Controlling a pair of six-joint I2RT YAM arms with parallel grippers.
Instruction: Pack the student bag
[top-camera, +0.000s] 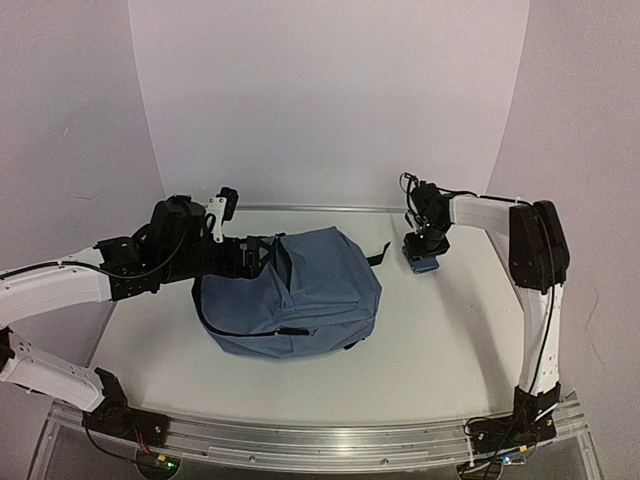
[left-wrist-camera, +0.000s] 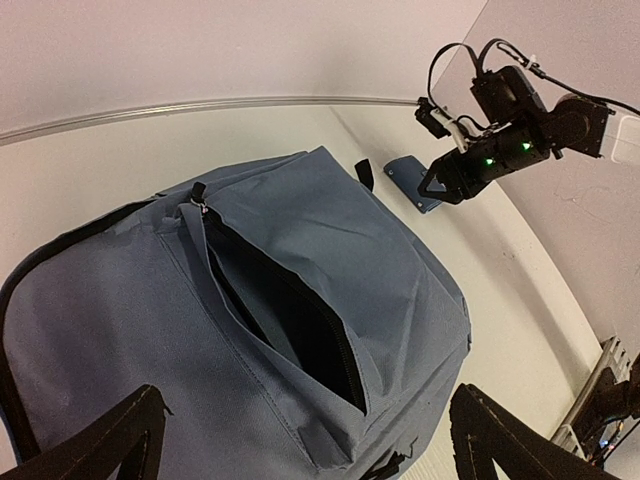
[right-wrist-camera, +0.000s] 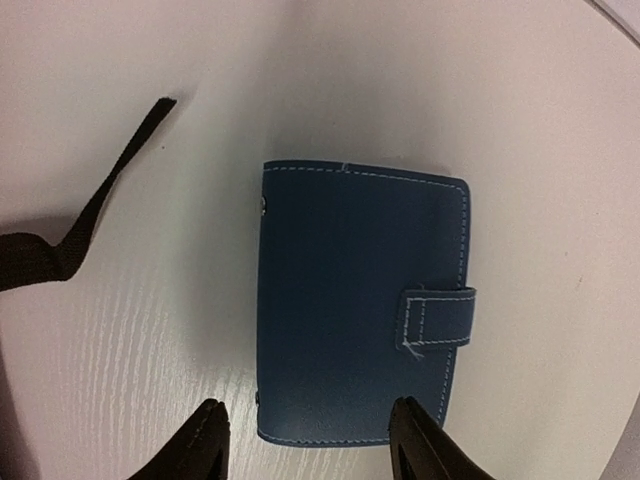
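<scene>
A blue-grey bag (top-camera: 330, 285) lies on the table, its unzipped opening (left-wrist-camera: 290, 325) gaping in the left wrist view. My left gripper (top-camera: 258, 257) is over the bag, its fingers (left-wrist-camera: 115, 440) spread wide with nothing between them. Right of the bag, a dark blue notebook (right-wrist-camera: 350, 310) with a snap strap (right-wrist-camera: 437, 320) lies flat and closed on the table. Above its near edge, my right gripper stands open. One of its fingertips (right-wrist-camera: 405, 420) overlaps the cover in view; the other is just left of the notebook. Contact cannot be made out.
A black strap (top-camera: 380, 255) sticks out from the bag toward the notebook. Bare white table (top-camera: 430, 350) stretches in front of the notebook. Grey walls (top-camera: 575, 250) close in the sides, and a metal rail (top-camera: 320, 440) runs along the front.
</scene>
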